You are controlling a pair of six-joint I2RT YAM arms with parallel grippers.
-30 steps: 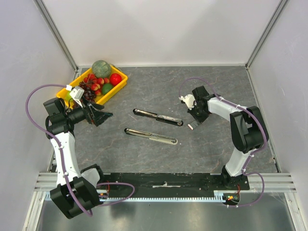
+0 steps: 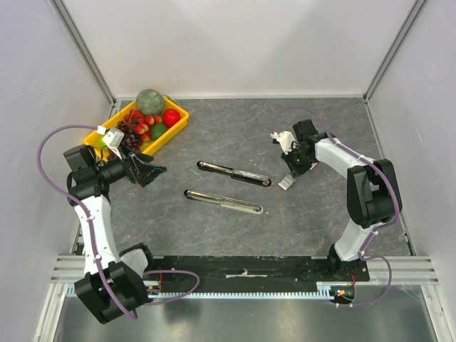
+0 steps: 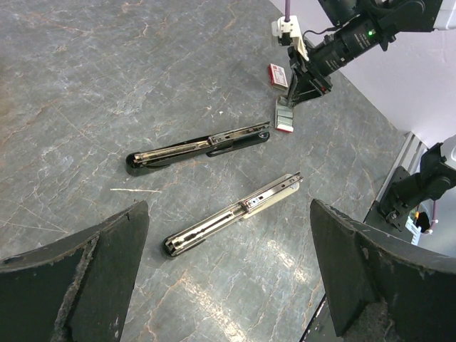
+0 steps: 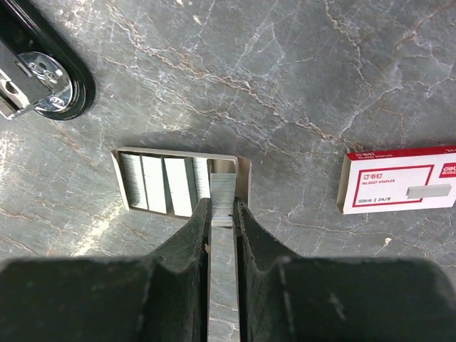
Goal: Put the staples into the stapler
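In the right wrist view, a small open box [image 4: 244,182] holds several strips of staples [image 4: 153,182]. At its right end one staple strip [image 4: 223,187] sits between the fingertips of my right gripper, its sides against them, and is shifted toward the gripper relative to the others. Whether it is clear of the box is hard to tell. Two opened staplers, a black one [image 2: 234,173] and a white-ended one [image 2: 224,201], lie mid-table. My left gripper [image 2: 148,169] stands open and empty, left of the staplers.
A red and white staples carton [image 4: 399,179] lies to the right of the open box. A yellow fruit basket [image 2: 177,125] stands at the back left. Between the staplers and the front edge the table [image 2: 285,231] is bare.
The right gripper has shifted slightly up and toward the back, over the open staple box. The left arm and both staplers have stayed put.
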